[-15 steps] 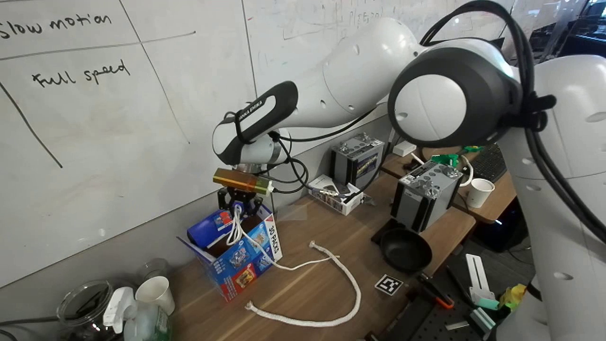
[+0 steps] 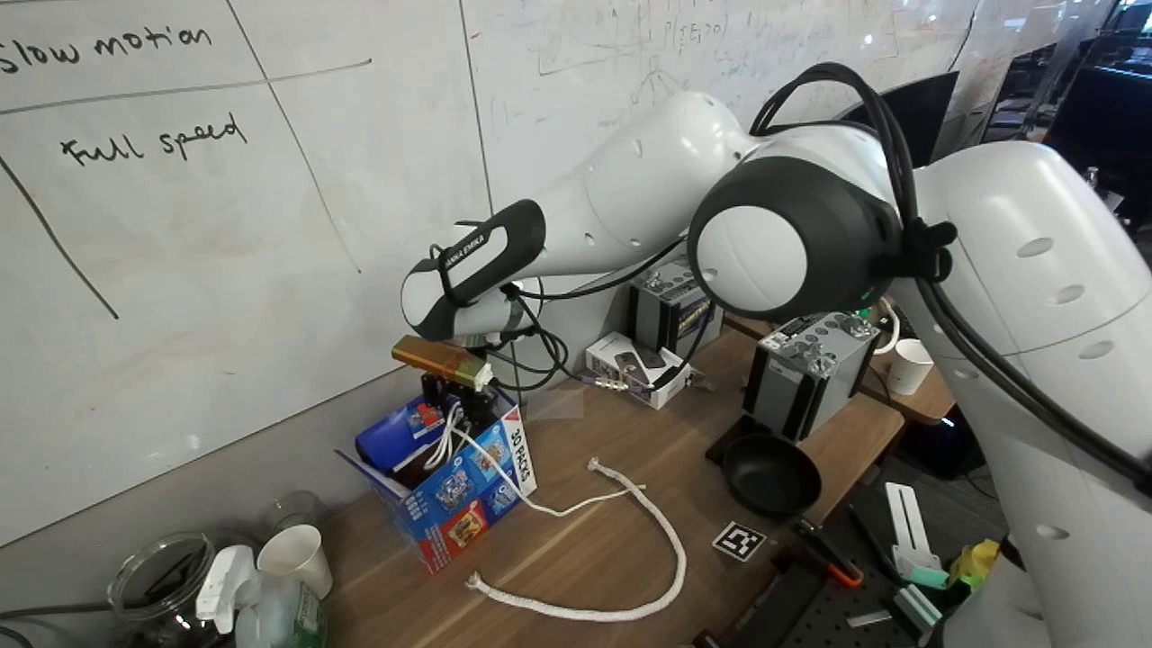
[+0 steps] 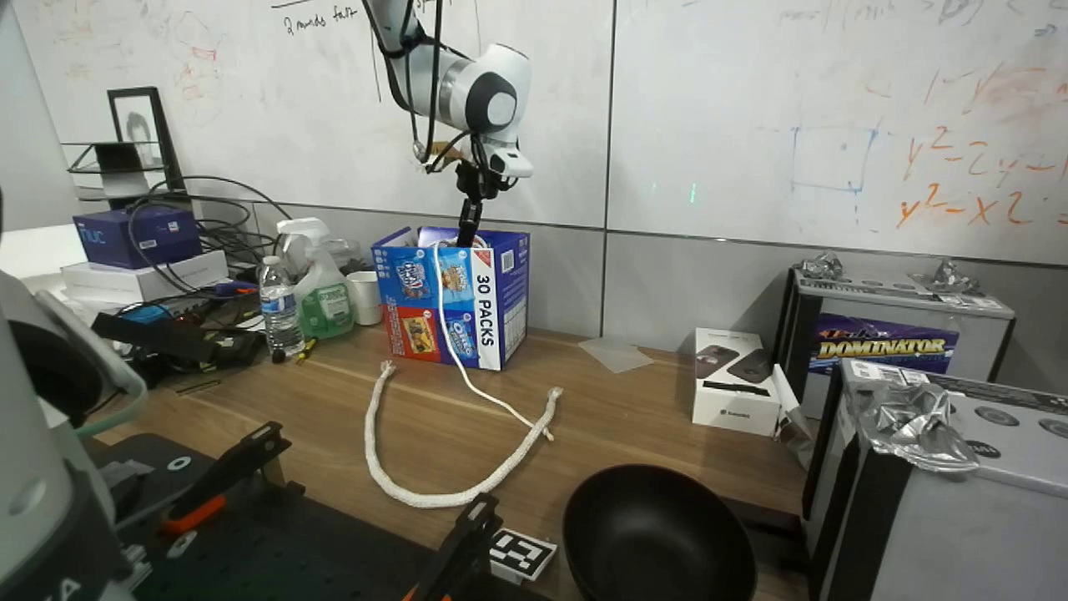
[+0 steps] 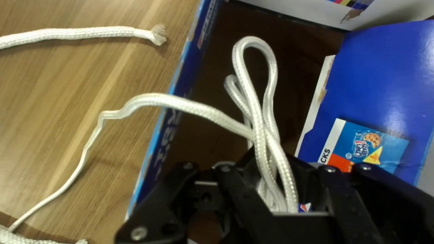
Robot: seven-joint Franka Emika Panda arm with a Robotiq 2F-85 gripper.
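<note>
A thin white cord (image 4: 263, 122), bunched into loops, hangs inside the open blue snack box (image 3: 408, 281). My gripper (image 3: 466, 239) points down into the box opening and is shut, the cord's folds pinched at its fingers in the wrist view. One tail of the cord (image 2: 499, 466) runs over the box's front wall down to the wood table. Beside the box, a thicker white rope (image 3: 430, 500) lies in a wide U, and the cord's tail end reaches one arm of it. The fingertips are partly hidden by the cord and the box.
A black pan (image 2: 771, 475) and a printed marker (image 2: 739, 541) are to the right of the rope. A spray bottle (image 3: 324, 285) and a water bottle (image 3: 279, 307) stand left of the box. The whiteboard wall (image 3: 701, 180) is close behind. Bare table lies right of the box.
My gripper has come down from above the box into its opening, and the looped cord has sunk with it. The thicker rope has stayed in place.
</note>
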